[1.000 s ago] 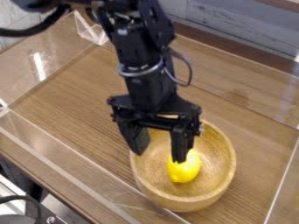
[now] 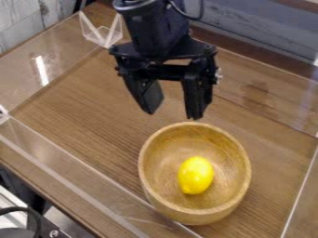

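Observation:
My black gripper (image 2: 172,93) hangs in the upper middle of the view, open, its two fingers apart with nothing seen between them. Below it a round tan bowl (image 2: 162,191) rests on the wooden table, holding a yellow oval object (image 2: 196,175). The gripper is above and behind the bowl on screen, apart from the yellow object.
The wooden table (image 2: 74,112) is clear on the left and right of the bowl. A clear plastic piece sits at the left edge, and a black cable lies at the lower left corner. Pale borders run along the table's edges.
My gripper has moved up in the view, away from the bowl and the yellow object, which now shows uncovered. The bowl has stayed in place.

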